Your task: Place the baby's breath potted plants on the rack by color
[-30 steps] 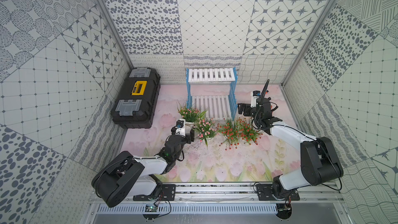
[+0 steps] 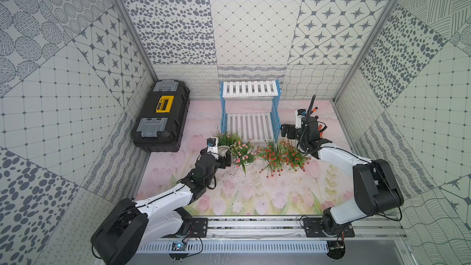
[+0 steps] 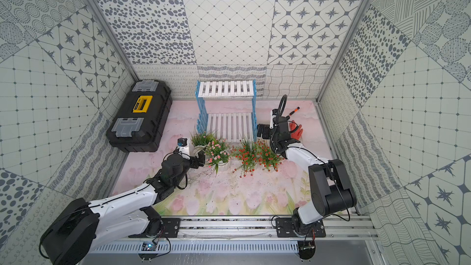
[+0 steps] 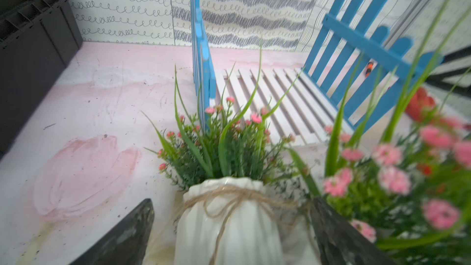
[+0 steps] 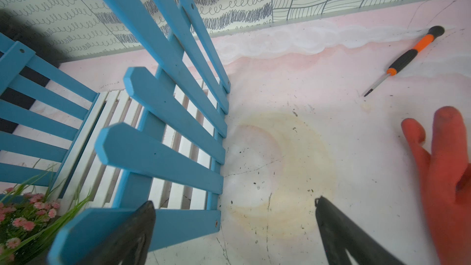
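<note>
A white ribbed pot (image 4: 228, 228) tied with twine holds pink baby's breath (image 4: 230, 137). In the left wrist view it stands between the parted fingers of my left gripper, with a gap visible on each side. From above, its foliage (image 2: 227, 139) leans toward the rack's front left corner. A second pink plant (image 2: 243, 152) stands just right of it. Two red plants, one (image 2: 271, 155) beside the other (image 2: 294, 156), continue the row. My right gripper is open and empty by the rack's right side. The rack (image 2: 249, 88) has blue sides and two bare white shelves.
A black toolbox (image 2: 162, 115) occupies the left. Beyond my right gripper lie an orange-black screwdriver (image 5: 404, 61) and a red glove (image 5: 444, 181). The front table strip (image 2: 255, 196) is clear. The rack's blue side slats (image 5: 171, 162) stand close to my right gripper.
The left pink plant's foliage has tipped back toward the rack. My left gripper moved slightly forward around its pot. The right arm shifted only slightly.
</note>
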